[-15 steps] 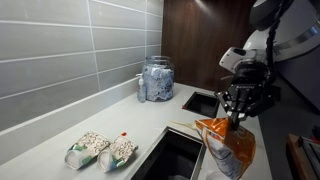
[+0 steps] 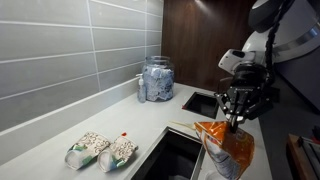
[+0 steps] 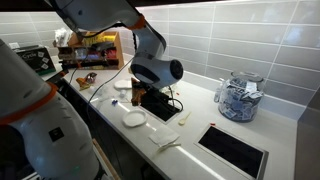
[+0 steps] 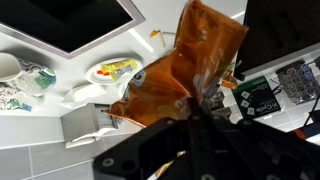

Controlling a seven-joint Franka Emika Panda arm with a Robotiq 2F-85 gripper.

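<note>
An orange bag (image 2: 237, 148) with a pale, printed lower part hangs from my gripper (image 2: 233, 122). The fingers are shut on the bag's top, with thin film pinched between them. In the wrist view the orange film (image 4: 172, 82) spreads across the middle and hides much of the fingertips. Exterior view 1 has the bag over the counter, just right of the dark sink basin (image 2: 172, 158). My arm blocks most of the bag in exterior view 2.
Two patterned containers (image 2: 87, 150) lie on the left of the counter. A large patterned jar (image 2: 158, 78) and a small bottle (image 2: 141, 90) stand by the wall. A white plate (image 3: 134, 118) and another dark basin (image 3: 228, 150) are on the counter.
</note>
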